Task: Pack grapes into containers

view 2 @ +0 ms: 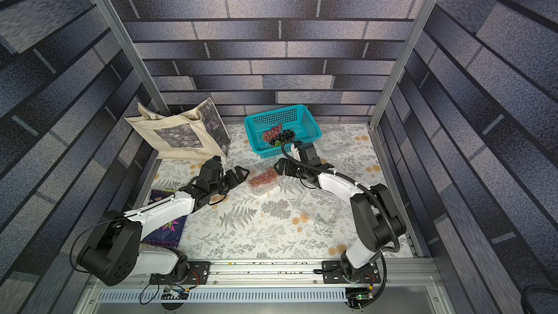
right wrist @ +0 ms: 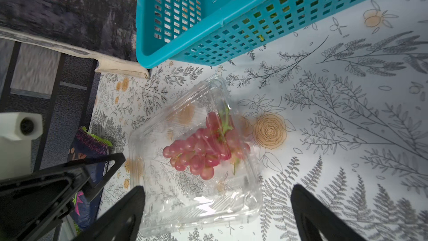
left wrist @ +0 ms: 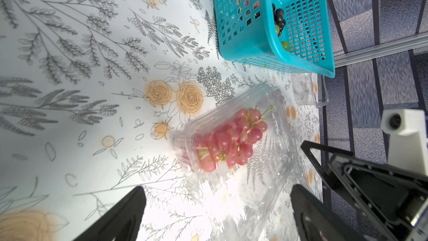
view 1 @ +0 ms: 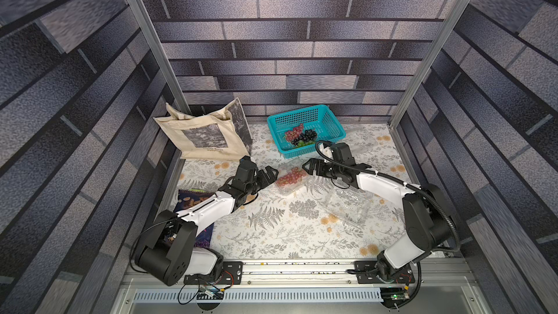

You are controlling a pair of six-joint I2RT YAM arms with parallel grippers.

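Observation:
A clear plastic container (left wrist: 267,165) holding a bunch of red grapes (left wrist: 231,140) rests on the patterned cloth between my two arms. In the right wrist view the grapes (right wrist: 200,149) lie inside the clear walls; whether a lid covers them I cannot tell. To the container's left, my left gripper (view 1: 272,175) stands open and empty. My right gripper (view 1: 308,167) is open on the other side, close to the container and holding nothing. Behind them, a teal basket (view 1: 332,128) holds more red grapes (view 1: 294,133), black grapes (view 1: 305,137) and a few green ones.
Another clear container (view 2: 318,205) lies empty at the right, near the right arm. A canvas bag (view 1: 206,135) stands at the back left. A dark printed packet (view 2: 165,229) lies under the left arm. The front middle of the cloth is clear.

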